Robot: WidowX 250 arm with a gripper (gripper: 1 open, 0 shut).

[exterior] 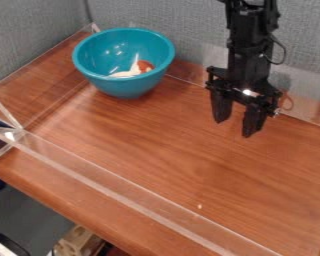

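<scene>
My black gripper [236, 118] hangs at the upper right of the camera view, open with its two fingers apart and nothing seen between them, above the wooden table. A teal bowl [124, 80] sits at the upper left, apart from the gripper, with white and orange-red items [145, 67] inside, partly hidden by its wall.
The wooden table top [149, 170] is clear in the middle and front. Grey padded walls stand behind, clear plastic strips run along the edges, and a cardboard box [79, 243] lies below the front left edge.
</scene>
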